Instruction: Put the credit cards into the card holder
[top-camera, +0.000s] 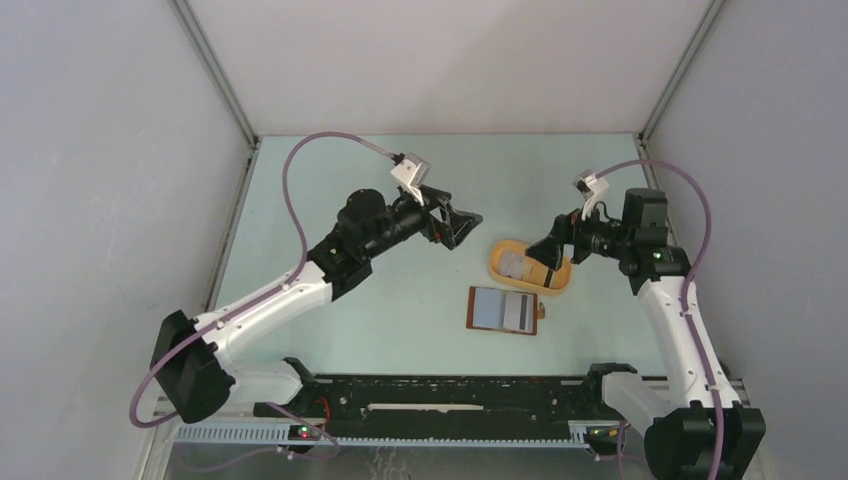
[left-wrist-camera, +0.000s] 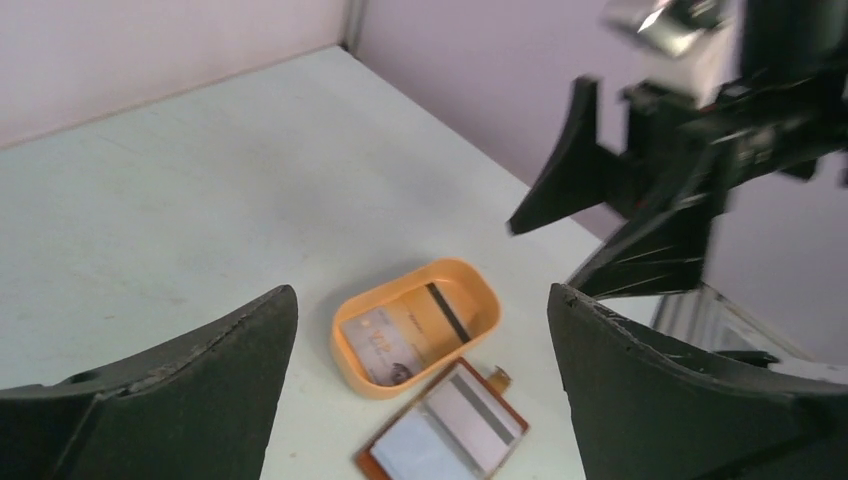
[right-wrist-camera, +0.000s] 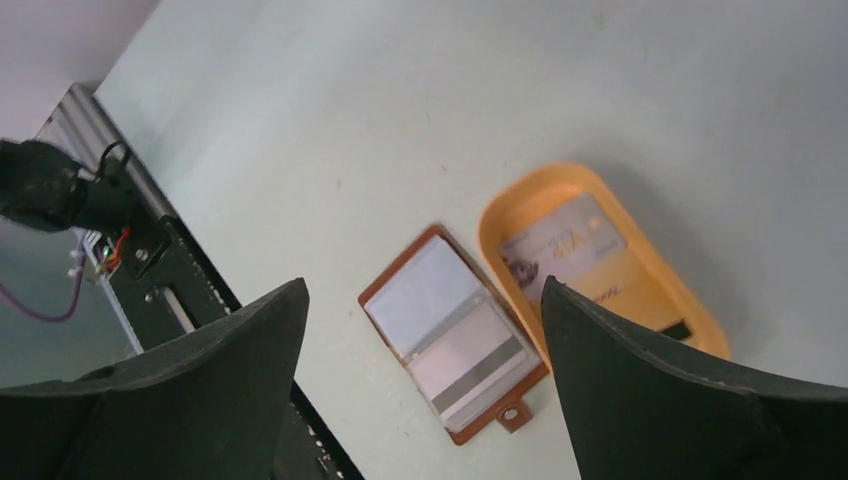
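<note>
On the table lies the card holder (top-camera: 504, 310), spread flat, brown-edged with clear pockets and a small snap tab. Pale cards appear inside its pockets in the right wrist view, where the holder (right-wrist-camera: 440, 325) is unobstructed. Just behind it sits an orange tray (top-camera: 494, 268) holding a silvery card (left-wrist-camera: 378, 345) and a gold card with a dark stripe (left-wrist-camera: 447, 312). My left gripper (top-camera: 462, 222) is open and empty, up and left of the tray. Open too, my right gripper (top-camera: 556, 250) hangs above the tray's right part with nothing between its fingers.
Around the holder and to its left the pale table (top-camera: 340, 310) is bare. The tray's rim (right-wrist-camera: 560, 172) rises close beside the holder. A dark rail (top-camera: 440, 400) runs along the front edge.
</note>
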